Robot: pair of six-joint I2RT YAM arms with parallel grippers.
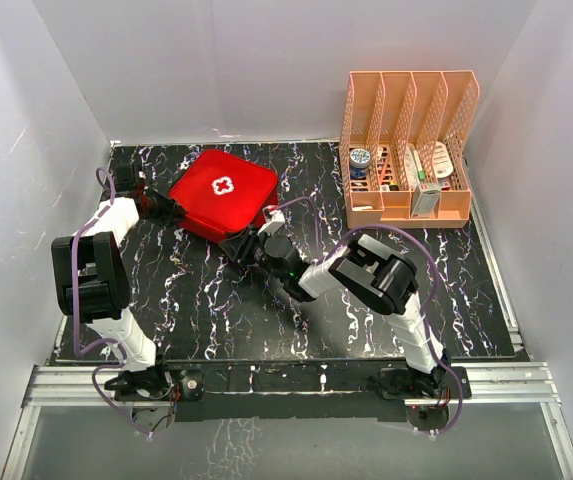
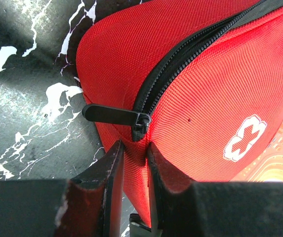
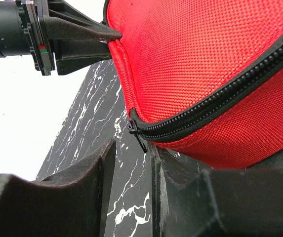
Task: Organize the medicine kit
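The red medicine bag [image 1: 216,190], with a white cross emblem, lies on the left of the black marble table. My left gripper pinches the red fabric at one corner, just beside a black zipper pull [image 2: 111,114]. At the bag's front corner my right gripper is part open, its fingers just below a second zipper pull [image 3: 137,136] at the end of the black zipper; the pull hangs between the fingertips, not visibly held.
A peach organizer [image 1: 433,205] with slanted dividers stands at the back right, holding a round jar, boxes and other small items. The middle and front of the table are clear apart from the arms.
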